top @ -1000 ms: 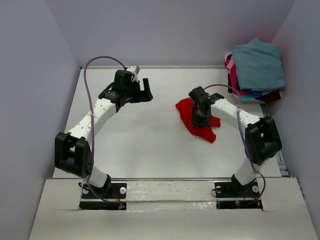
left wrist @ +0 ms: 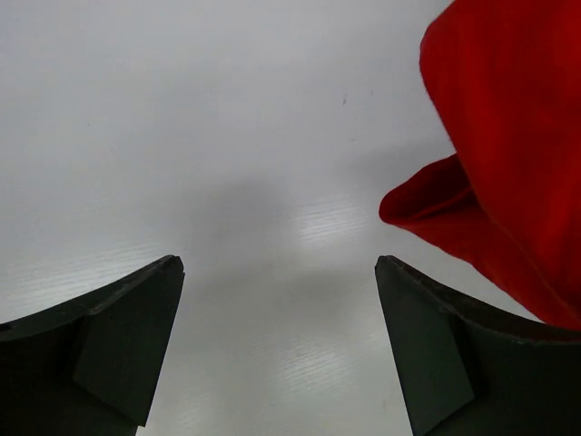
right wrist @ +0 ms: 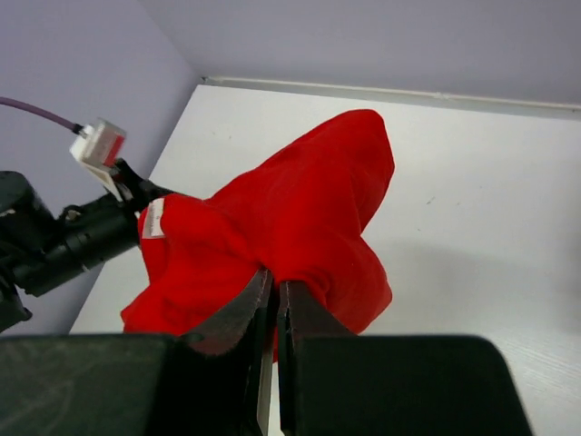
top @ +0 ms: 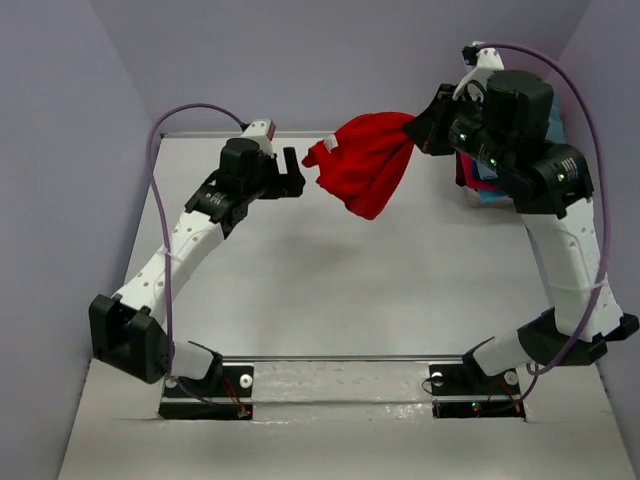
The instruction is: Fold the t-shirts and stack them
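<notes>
A red T-shirt [top: 362, 165] with a white label hangs above the white table [top: 300, 260] in the top view, held at its upper right by my right gripper, which is shut on it. In the left wrist view the shirt [left wrist: 508, 127] fills the right side, a loose fold pointing left. My left gripper stands open just left of the hanging shirt, with nothing between its fingers.
A stack of folded shirts [top: 480, 180] in blue, pink and red lies at the back right, largely hidden behind the right arm. The left and middle of the table are bare. Walls close in the back and both sides.
My right gripper has risen from the table with the red shirt and moved toward the back, lifting the shirt off the surface and toward my left gripper. The left arm has shifted slightly.
</notes>
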